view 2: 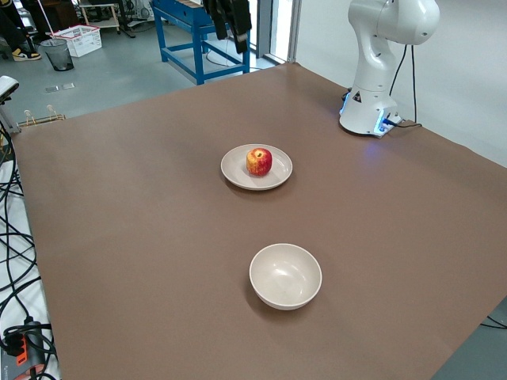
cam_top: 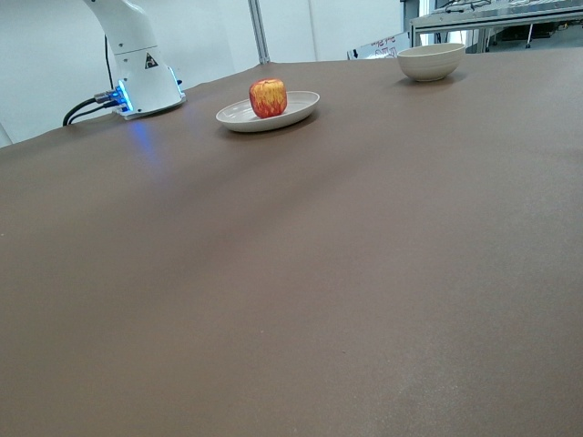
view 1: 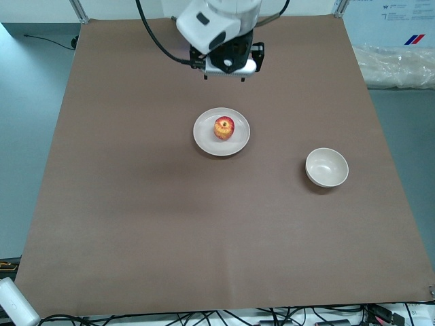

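Note:
A red-yellow apple (view 1: 223,128) (cam_top: 268,97) (view 2: 259,161) sits on a pale round plate (view 1: 204,140) (cam_top: 234,118) (view 2: 232,169) near the middle of the brown table. A white bowl (view 1: 327,167) (cam_top: 431,60) (view 2: 285,276) stands apart from the plate, to its right in the left camera view and nearer the viewer in the right camera view. My gripper (view 1: 224,75) hangs above the table behind the plate in the left camera view, empty-looking; whether it is open or shut is unclear. In the right camera view its black body shows at the top, partly cut off.
The brown table (view 1: 204,231) is otherwise clear around plate and bowl. The arm's white base (cam_top: 146,82) (view 2: 366,111) stands at the table's edge with cables. Cables and devices (view 1: 380,314) run along the edge nearest the left camera.

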